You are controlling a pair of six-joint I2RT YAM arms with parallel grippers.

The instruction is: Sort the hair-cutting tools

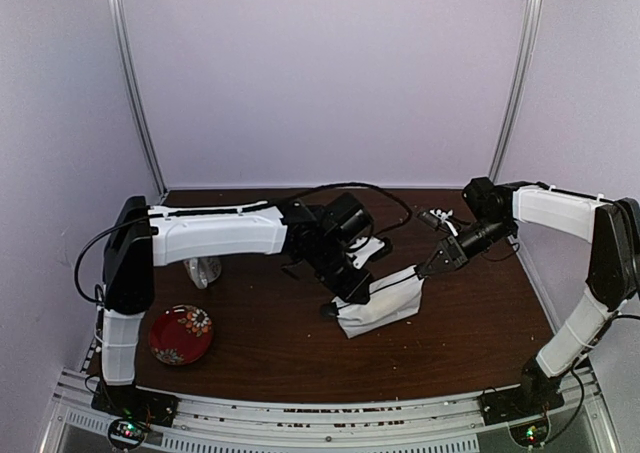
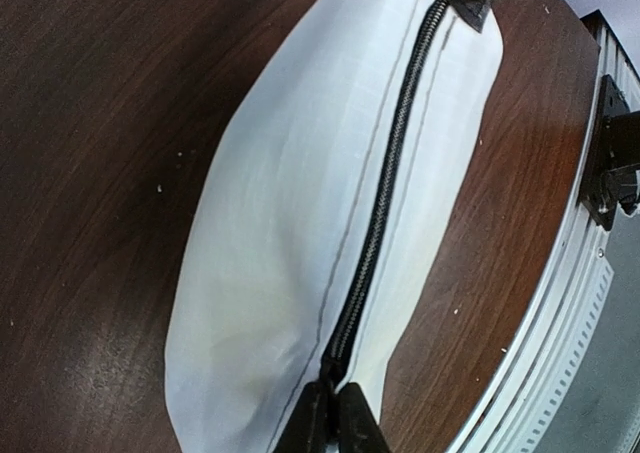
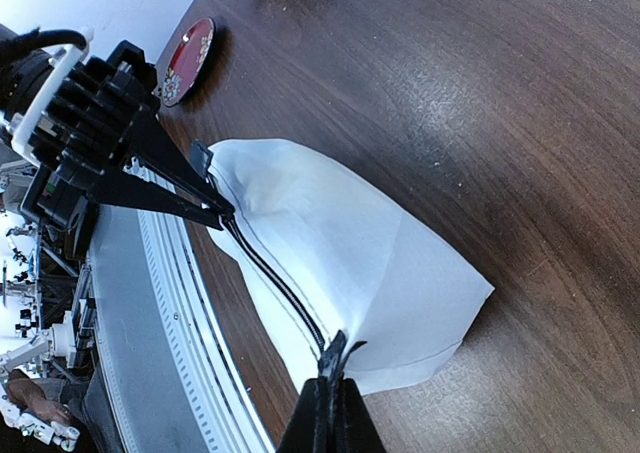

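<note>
A white fabric pouch [image 1: 380,311] with a black zipper [image 2: 385,193] lies on the brown table, its zipper facing up. My left gripper is shut at the zipper near the pouch's left end; nothing clear shows between its fingers, and any zipper pull there is hard to make out. At the opposite end, my right gripper is shut on the black end tab [image 3: 337,347] of the pouch. Another black tab [image 3: 200,159] sticks out at the left end. The zipper looks closed between the grippers, and the pouch's inside is hidden.
A red flowered plate [image 1: 181,335] sits at the table's front left. Behind it stands a pale cup-like item [image 1: 203,271], partly covered by the left arm. Bare table lies in front of the pouch and to its right.
</note>
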